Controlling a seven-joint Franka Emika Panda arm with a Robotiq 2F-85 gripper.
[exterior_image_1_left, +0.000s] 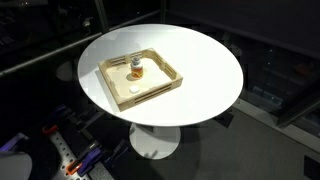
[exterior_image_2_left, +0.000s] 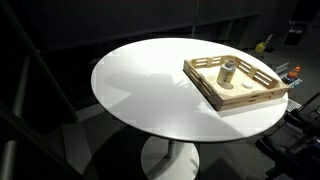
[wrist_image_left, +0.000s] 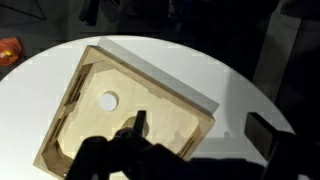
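Note:
A wooden tray (exterior_image_1_left: 120, 103) with slatted sides rests on the round white table. Inside it stands a small jar (exterior_image_1_left: 137, 71) with an orange-brown label, upright. On the tray floor, apart from the jar, lies a round white lid-like disc (exterior_image_1_left: 134, 88). The wrist view looks down on the tray's rim (wrist_image_left: 160, 84) and the white disc (wrist_image_left: 108, 101); the jar (wrist_image_left: 125, 131) is partly covered by my gripper. My gripper is open, its dark fingers wide apart, and holds nothing. Neither exterior view shows it clearly.
Much of the white table (exterior_image_2_left: 140, 85) is bare, on the side away from the tray. The tray sits close to the table's edge. Off the table, an orange object (wrist_image_left: 10, 50) shows at the wrist view's left edge. The floor around is dark.

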